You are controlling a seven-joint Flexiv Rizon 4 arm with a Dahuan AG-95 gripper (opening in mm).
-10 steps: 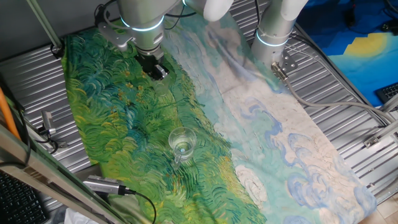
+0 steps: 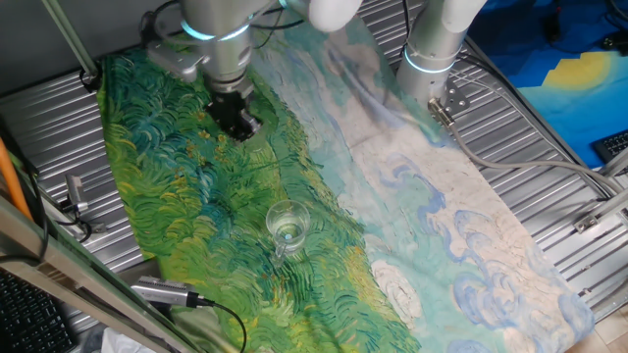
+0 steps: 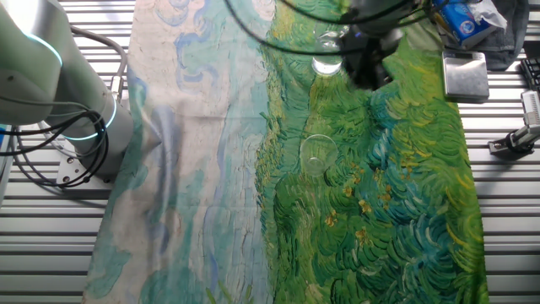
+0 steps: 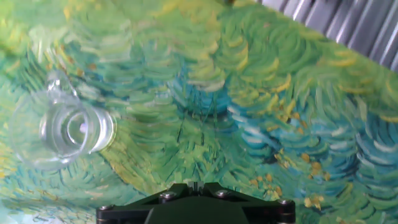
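Note:
A clear glass cup with a handle [image 2: 288, 226] stands upright on the painted cloth. In the wrist view the same cup [image 4: 68, 130] is at the left, well away from the fingertips, its handle toward the top of the picture. A faint clear round piece, like a saucer or lid [image 3: 319, 156], lies flat on the green part of the cloth, apart from the cup. My black gripper hangs above the cloth with its fingertips together and nothing visible between them. From the first exterior view, the gripper [image 2: 250, 129] is over the green side, farther back than the cup.
The cloth [image 2: 432, 226] is otherwise largely bare. A silver box [image 3: 465, 76] and a blue tissue pack [image 3: 466, 21] sit by its edge. A metal device with a cable [image 2: 169, 292] lies near the front left edge. The arm's base [image 2: 424, 74] is at the back.
The cup has stayed where it was.

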